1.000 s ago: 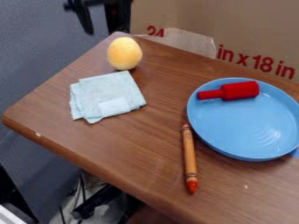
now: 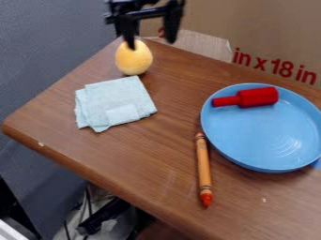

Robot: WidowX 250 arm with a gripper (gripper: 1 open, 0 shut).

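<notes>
My gripper (image 2: pixel 145 30) is at the top of the camera view, dark and blurred, above a yellow egg-shaped object (image 2: pixel 134 60) on the wooden table. Its fingers look spread apart, with nothing visible between them. A folded pale blue cloth (image 2: pixel 115 101) lies left of centre. A blue plate (image 2: pixel 264 139) on the right holds a red cylindrical object with a handle (image 2: pixel 251 97). An orange crayon (image 2: pixel 205 173) lies left of the plate.
A cardboard box (image 2: pixel 269 42) stands behind the table. The table's left edge drops to a grey floor. The middle of the table (image 2: pixel 175 84) is bare.
The gripper moved right, from the upper left of the yellow object to above it. The objects on the table have not moved.
</notes>
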